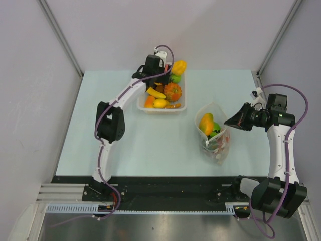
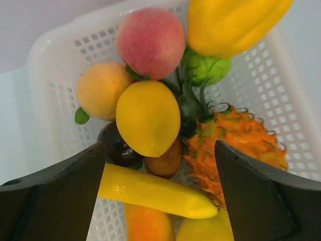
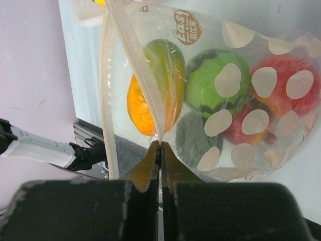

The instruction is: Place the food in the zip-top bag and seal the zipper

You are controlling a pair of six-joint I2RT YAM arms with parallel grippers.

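My left gripper hangs open over a white basket (image 1: pixel 143 108) of toy food. Between and beyond its fingers show a yellow fruit (image 2: pixel 148 115), a peach (image 2: pixel 149 40), a banana (image 2: pixel 150 193) and a spiky orange fruit (image 2: pixel 241 140). The zip bag (image 1: pixel 215 150) lies on the right half of the table with several items inside, including a green fruit (image 3: pixel 210 75) and a yellow-orange one (image 3: pixel 140 105). My right gripper is shut at the edge of the bag's opening, seemingly pinching its plastic rim.
The white table (image 1: pixel 100 150) is clear across its left and middle. Grey walls stand behind and at both sides, and a dark strip with a metal rail runs along the front.
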